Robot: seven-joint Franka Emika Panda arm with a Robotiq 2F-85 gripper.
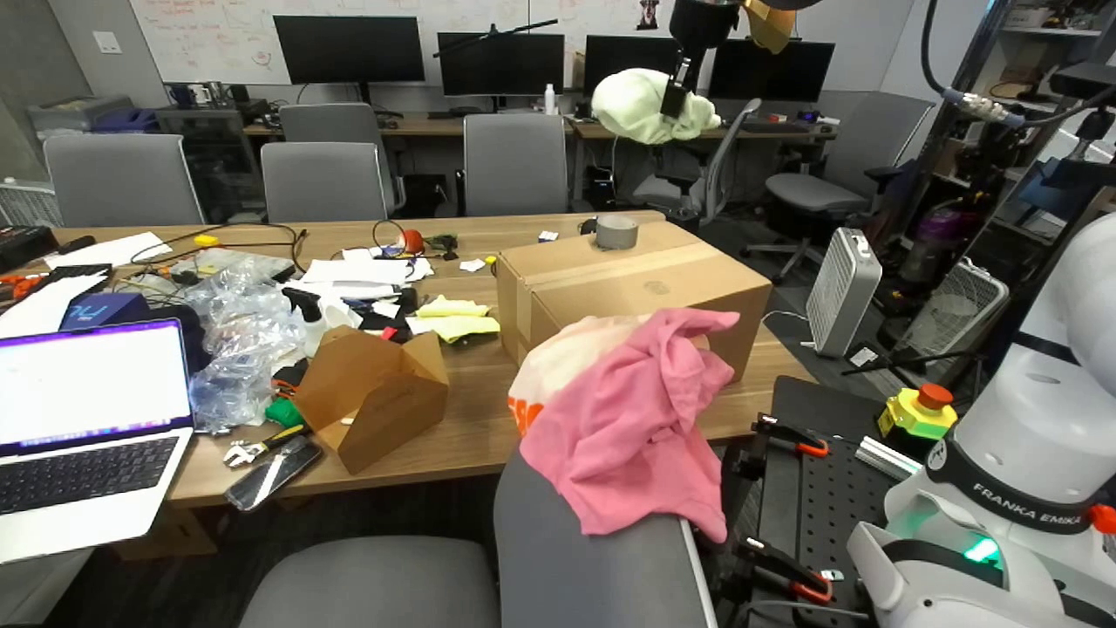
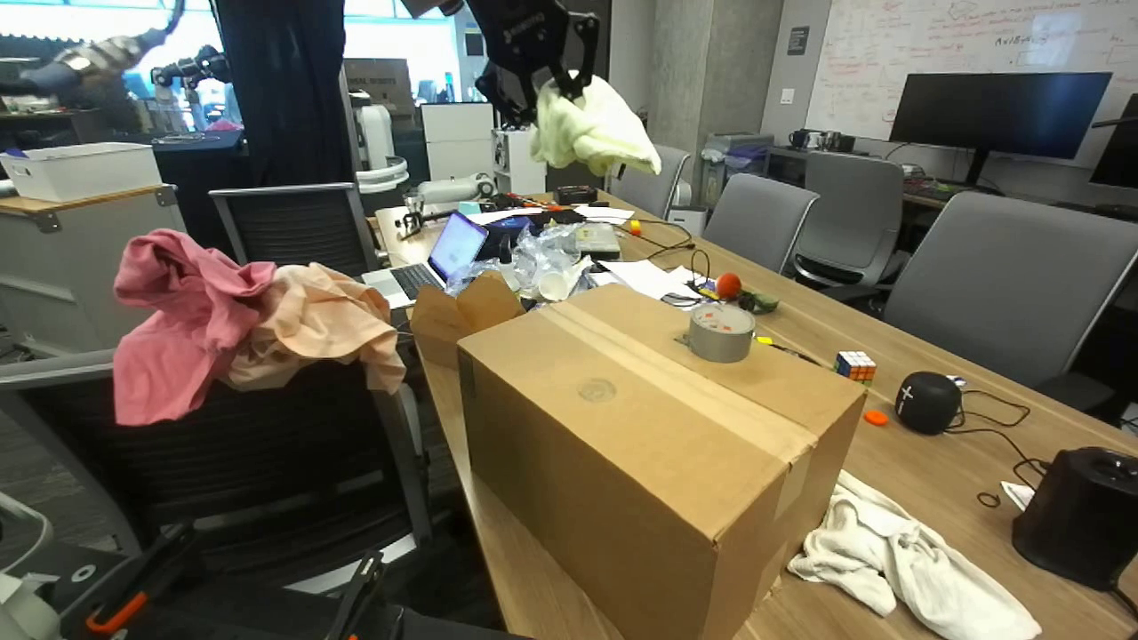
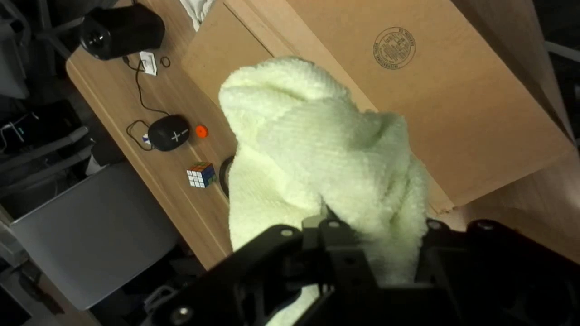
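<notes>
A pale yellow-green cloth (image 1: 646, 106) hangs high in the air, with my gripper (image 1: 677, 96) shut on it. In exterior view 2 the cloth (image 2: 592, 126) droops to the right of the dark gripper (image 2: 560, 91), well above the table. Bunched folds of the cloth (image 3: 321, 146) fill the middle of the wrist view and hide part of the fingers and the roll of tape. Below it stands a closed cardboard box (image 2: 629, 427), its top clear except for a grey tape roll (image 2: 722, 332) near one edge.
Pink and peach clothes (image 1: 638, 429) drape over a chair back at the table's near side. A white cloth (image 2: 907, 555) lies beside the box. Near it are a black speaker (image 2: 928, 402) and a puzzle cube (image 2: 854, 367). Clutter and a laptop (image 1: 89, 419) occupy the table's other end.
</notes>
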